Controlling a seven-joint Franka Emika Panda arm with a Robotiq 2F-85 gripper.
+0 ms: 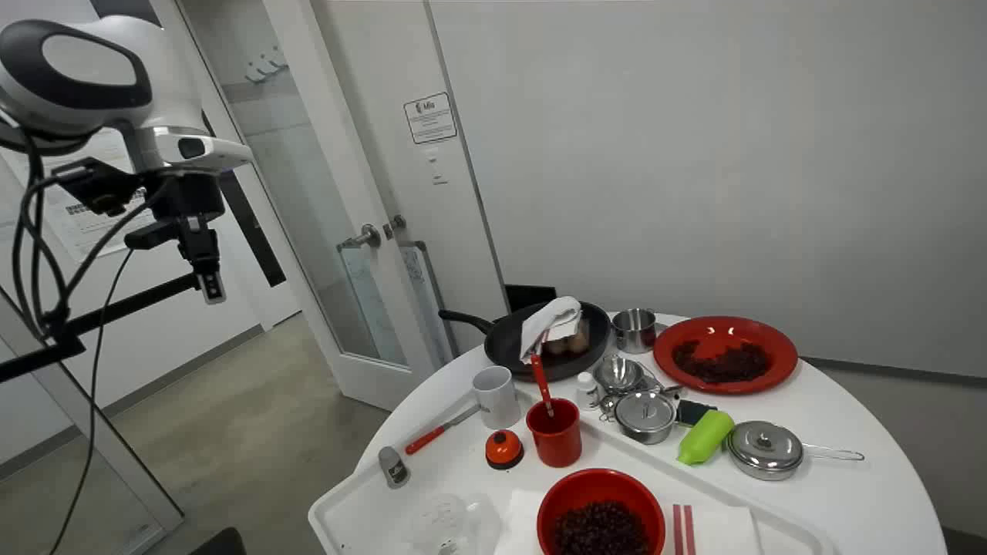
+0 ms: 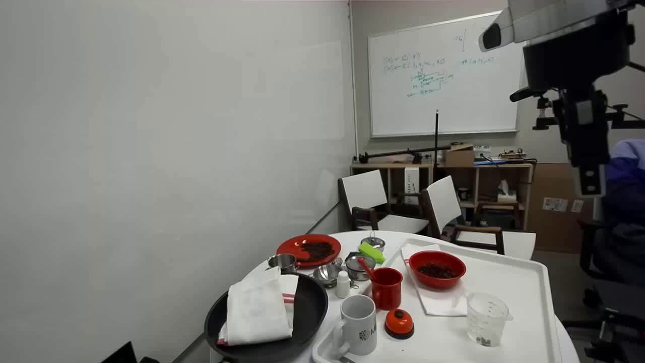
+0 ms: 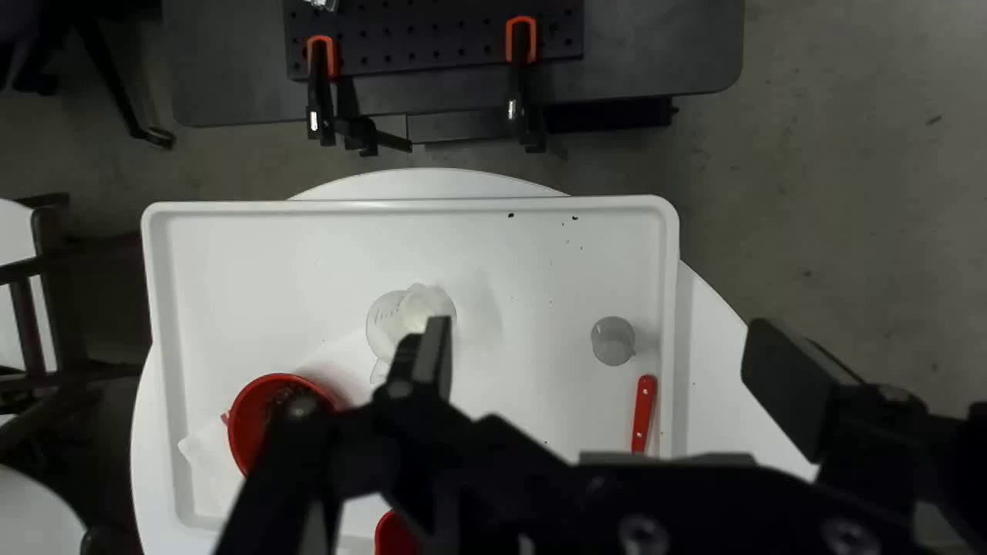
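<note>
High above and to the side of the round table, my gripper [image 1: 213, 288] points downward, clear of everything. In the wrist view the gripper is open, its two fingers wide apart with only the tray far below between them. On the white tray [image 2: 532, 284] are a red bowl [image 2: 439, 280] of dark beans, a clear measuring cup [image 2: 487, 326], a red mug [image 2: 387, 296] with a red-handled utensil in it, a white mug [image 2: 363, 333] and an orange-and-black timer-like object [image 2: 399, 321]. A small grey cup [image 3: 612, 341] and a red-handled utensil [image 3: 645, 412] lie near one tray end.
Behind the tray stand a black pan [image 1: 504, 344] holding a folded white towel [image 1: 555, 319], a red plate [image 1: 777, 347] with dark bits, several metal pots and a green object [image 1: 708, 436]. A wall borders the table's back. The tray's middle has free room.
</note>
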